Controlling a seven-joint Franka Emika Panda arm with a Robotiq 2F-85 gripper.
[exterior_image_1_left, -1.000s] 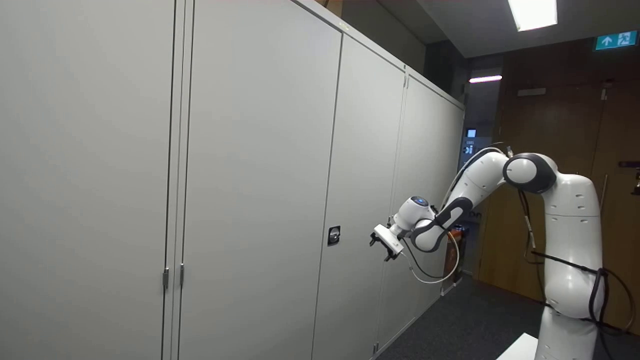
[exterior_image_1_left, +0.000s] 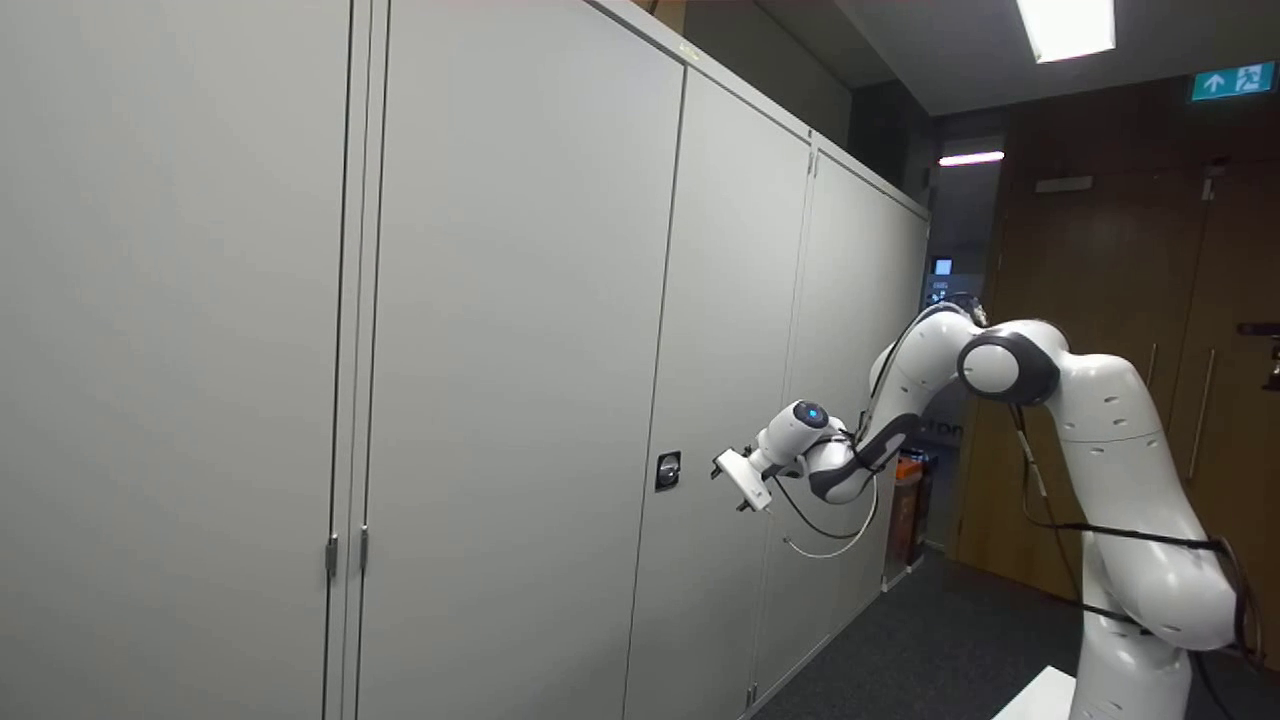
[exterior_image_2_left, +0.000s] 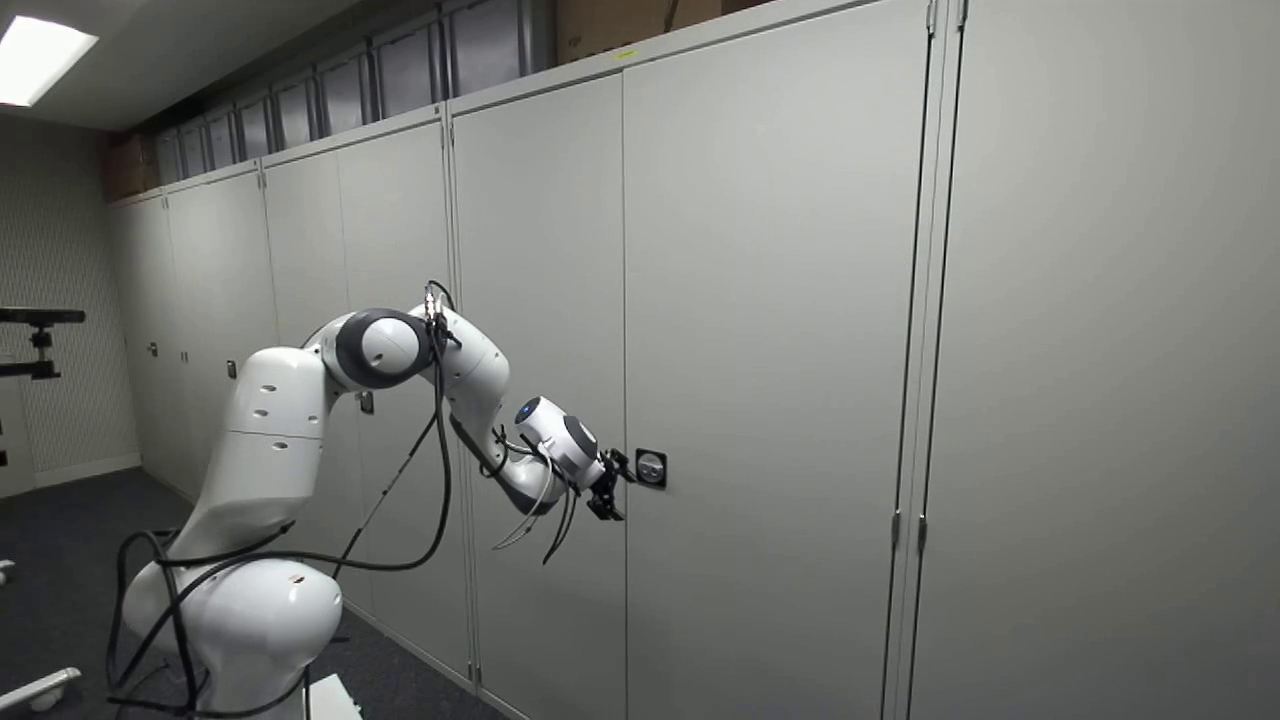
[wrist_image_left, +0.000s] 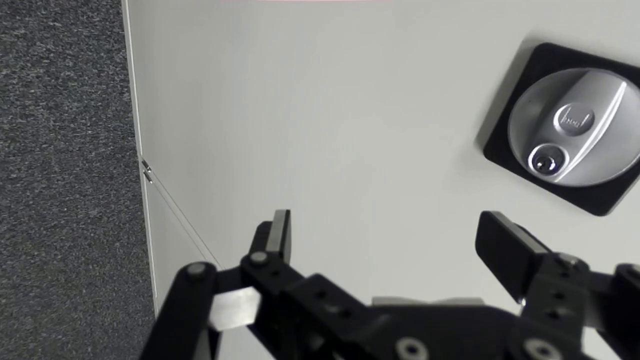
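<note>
A round silver turn latch (wrist_image_left: 576, 129) with a keyhole sits in a square black plate at the upper right of the wrist view. In the first exterior view the same latch (exterior_image_1_left: 668, 470) lies beside the seam between two cabinet doors. My gripper is open, its fingertips (wrist_image_left: 510, 249) spread wide with only the bare door (wrist_image_left: 372, 150) behind them. From the second exterior view, the gripper (exterior_image_2_left: 614, 485) is to the left of the latch (exterior_image_2_left: 650, 468), close to the door face. Whether a fingertip touches the door cannot be made out.
Tall grey cabinets (exterior_image_2_left: 768, 300) form a flat wall, their doors closed. Dark carpet (wrist_image_left: 66, 180) runs along the cabinet base. Loose cables (exterior_image_2_left: 396, 564) hang from the arm. Free floor lies to the right in the first exterior view.
The arm has reached forward. My gripper has moved left in the first exterior view, closer to the door and the latch. The doors and latch look unchanged.
</note>
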